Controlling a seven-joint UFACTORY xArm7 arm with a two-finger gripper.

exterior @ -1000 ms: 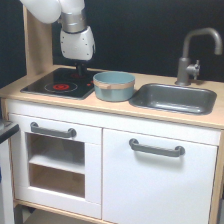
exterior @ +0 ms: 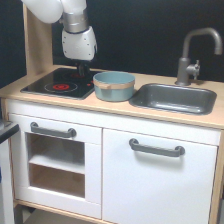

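A white robot arm reaches down from the upper left, its dark gripper point(exterior: 83, 68) hanging over the back of the black hob point(exterior: 50, 85). Whether its fingers are open or shut cannot be made out. A teal pot point(exterior: 114, 90) stands on the wooden counter just right of the hob, below and right of the gripper.
A steel sink point(exterior: 172, 97) with a tall tap point(exterior: 185, 70) fills the right of the counter point(exterior: 130, 116). Below are a white cupboard door point(exterior: 155, 185) with a grey handle and an oven unit point(exterior: 58, 160). A dark wall stands behind.
The arm and gripper have shifted very slightly; the pot and the rest stand as before.
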